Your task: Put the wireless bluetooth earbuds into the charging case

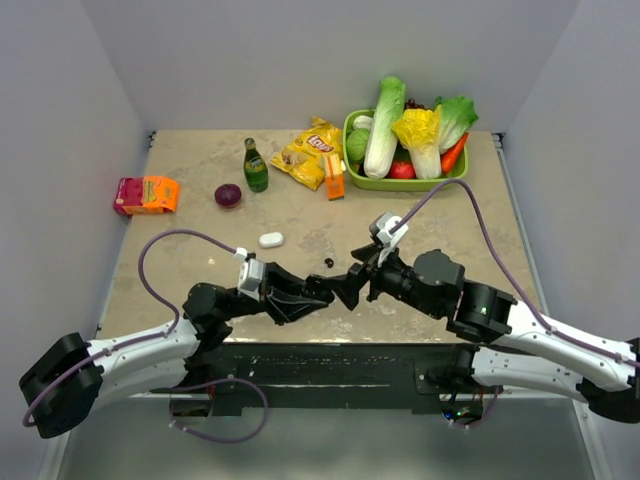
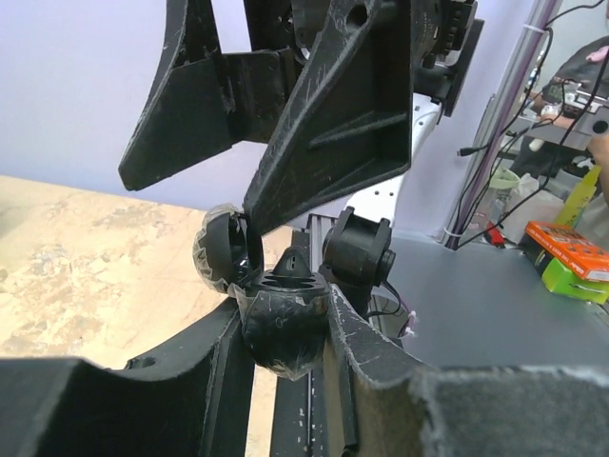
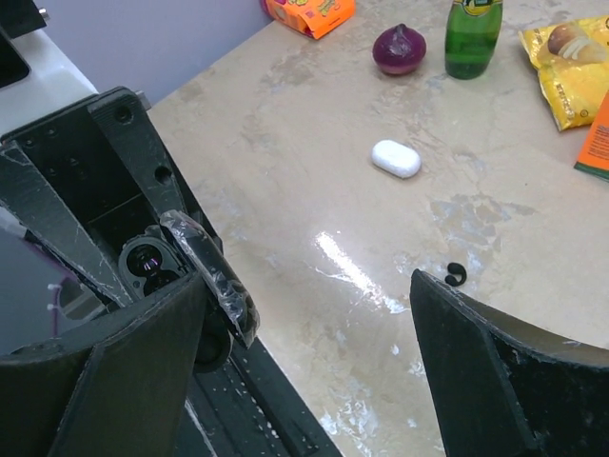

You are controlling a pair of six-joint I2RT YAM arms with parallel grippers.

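My left gripper (image 1: pixel 310 292) is shut on the black charging case (image 2: pixel 284 324), which is held up in front of my right gripper (image 1: pixel 355 278). In the left wrist view the case's lid (image 2: pixel 221 249) appears raised. My right gripper stands open just to the right of the case, its fingers wide apart. A small black earbud (image 3: pixel 455 274) lies on the table, also visible in the top view (image 1: pixel 329 262). A white oblong object (image 1: pixel 271 240) lies left of it.
An onion (image 1: pixel 228 195), green bottle (image 1: pixel 255 170), chip bag (image 1: pixel 306 150), orange packets (image 1: pixel 146 195) and a green basket (image 1: pixel 405 182) of vegetables occupy the back and left. The middle table is mostly clear.
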